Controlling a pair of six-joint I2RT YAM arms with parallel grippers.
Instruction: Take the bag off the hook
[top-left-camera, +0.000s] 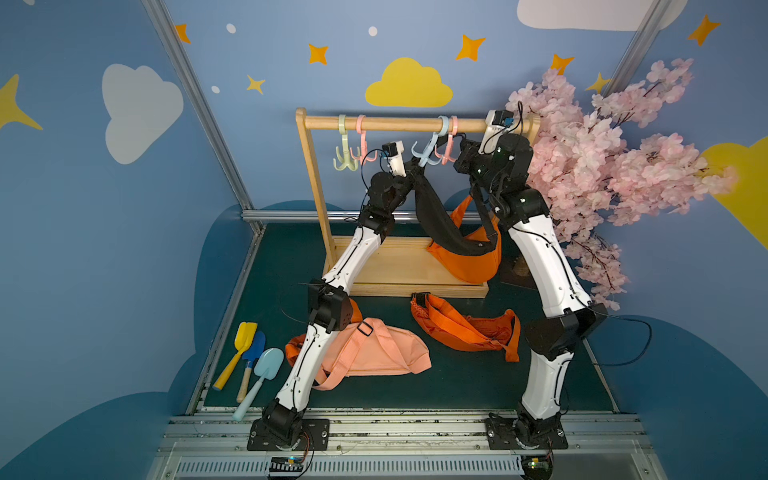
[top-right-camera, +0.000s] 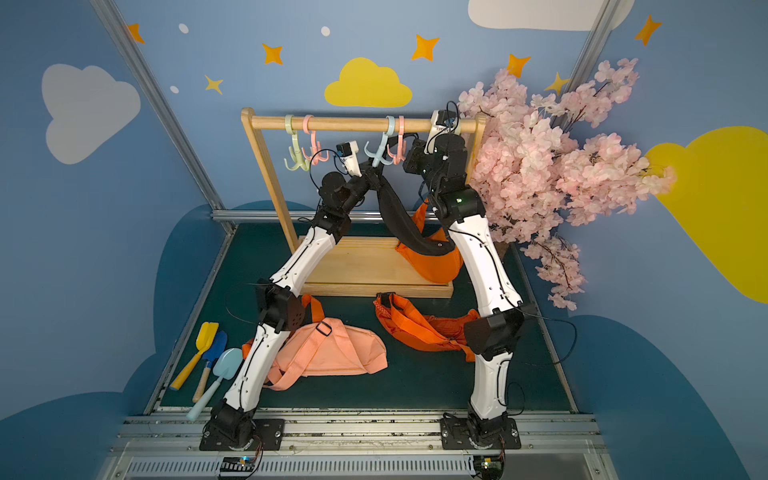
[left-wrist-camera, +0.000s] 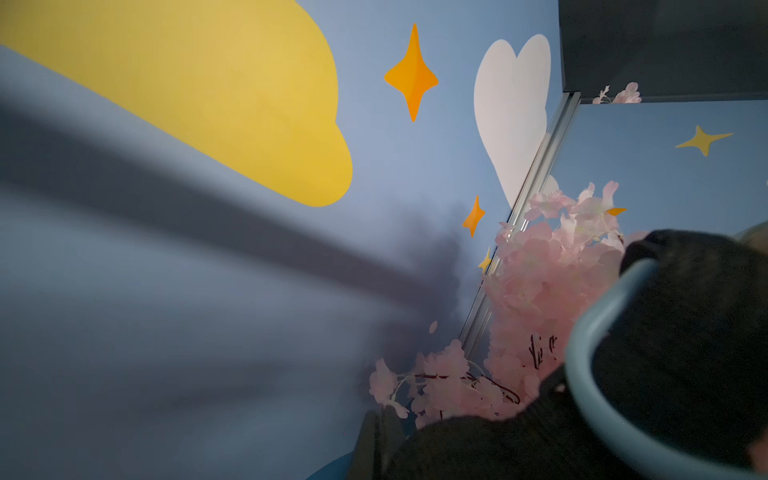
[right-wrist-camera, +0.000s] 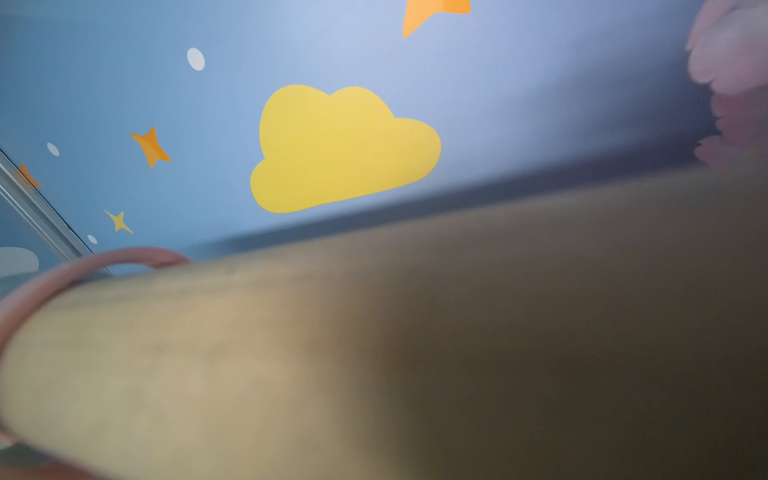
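Observation:
The black bag (top-left-camera: 438, 214) hangs slack below the wooden rail, under the light blue hook (top-left-camera: 429, 150). My left gripper (top-left-camera: 415, 165) is shut on its upper left end, beside that hook. Higher up at the right, my right gripper (top-left-camera: 464, 162) is shut on the bag's black strap, close to the pink hook (top-left-camera: 451, 145). A dark strap part shows between the blue hook and the right gripper. In the left wrist view, black fabric (left-wrist-camera: 504, 444) lies behind the blue hook (left-wrist-camera: 588, 376); whether it is clear of it, I cannot tell. The right wrist view shows no fingers.
The rail (right-wrist-camera: 200, 368) fills the lower right wrist view, very near. An orange bag (top-left-camera: 464, 264) hangs behind the black one, above the rack base. A green hook (top-left-camera: 344, 152) hangs left; pink blossoms (top-left-camera: 576, 152) crowd the right. Other bags (top-left-camera: 384, 352) lie in front.

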